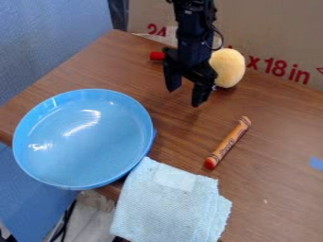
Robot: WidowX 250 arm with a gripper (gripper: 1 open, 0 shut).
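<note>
My black gripper hangs over the back middle of the wooden table, its two fingers apart with nothing visible between them. Just behind it sit a round yellow object and a red object, partly hidden by the arm. An orange crayon-like stick lies to the front right of the gripper, apart from it. A blue plate fills the left of the table. A folded pale blue cloth lies at the front.
A cardboard box stands behind the table. The right side and back left of the table are clear, apart from a small blue mark at the right edge.
</note>
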